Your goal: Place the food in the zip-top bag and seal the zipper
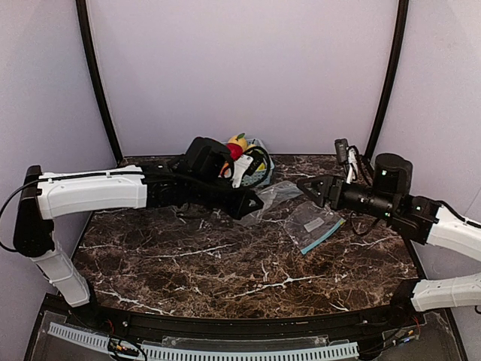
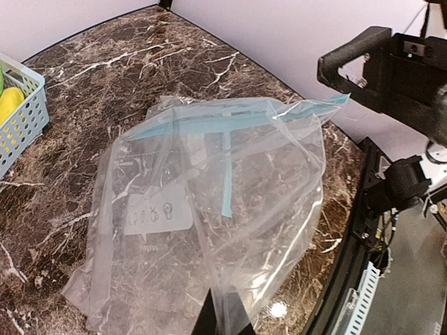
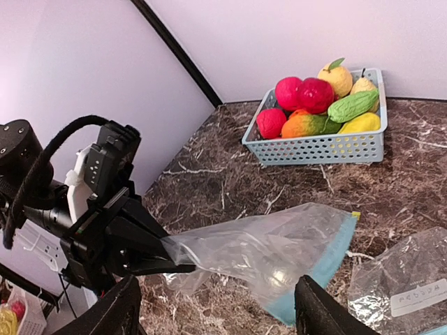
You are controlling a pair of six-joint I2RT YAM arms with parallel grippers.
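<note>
A clear zip top bag (image 2: 209, 188) with a pale blue zipper hangs in the air from my left gripper, which is shut on its lower end. In the top view my left gripper (image 1: 246, 203) holds it near the lower end. My right gripper is part open, just beside the bag's zipper edge (image 3: 328, 258), its fingers apart. A second clear bag (image 1: 316, 226) lies flat on the marble table at the right. Behind, a light blue basket (image 3: 314, 148) holds several fruits and vegetables.
The dark marble table (image 1: 188, 271) is clear across its front and left. Pale walls stand at the back and sides. My left arm covers much of the basket in the top view.
</note>
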